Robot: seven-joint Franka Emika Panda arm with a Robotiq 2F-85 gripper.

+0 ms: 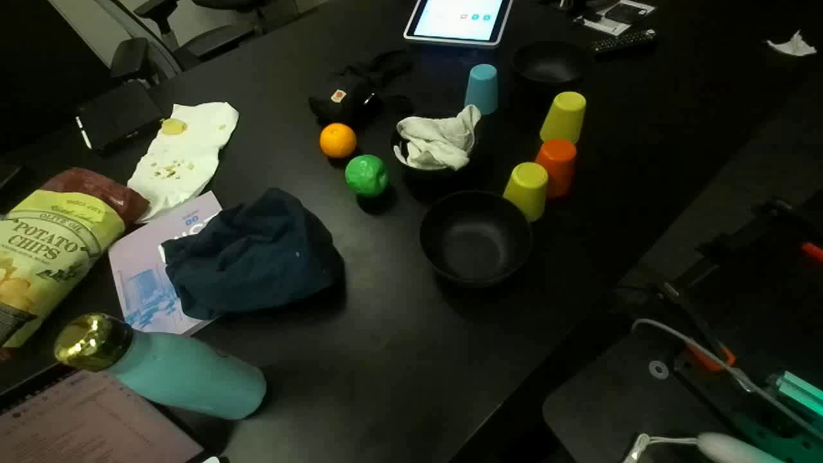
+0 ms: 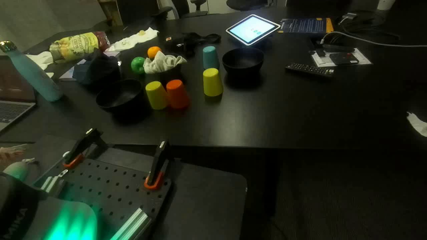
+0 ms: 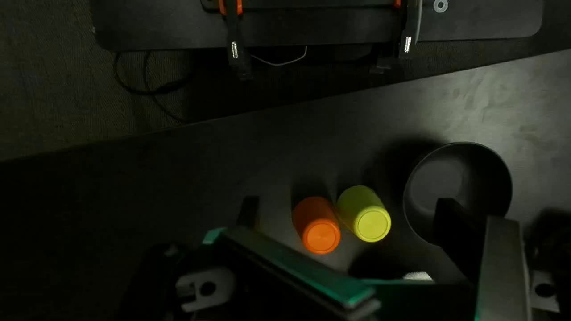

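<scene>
My gripper is open in the wrist view, its two dark fingers spread wide and nothing held. Between and beyond them, on the table, show an upside-down orange cup and a yellow cup side by side. An empty black bowl sits partly behind the right finger. Exterior view 1 shows a second yellow cup and a blue cup, both upside down. A grey cloth lies in another black bowl. Near it are a green ball-like object and an orange. Neither exterior view shows the gripper.
A third black bowl stands near a tablet and a remote. Dark blue cloth, a chips bag and a teal bottle crowd one end. The table's front right in exterior view 2 is clear except for a crumpled white scrap.
</scene>
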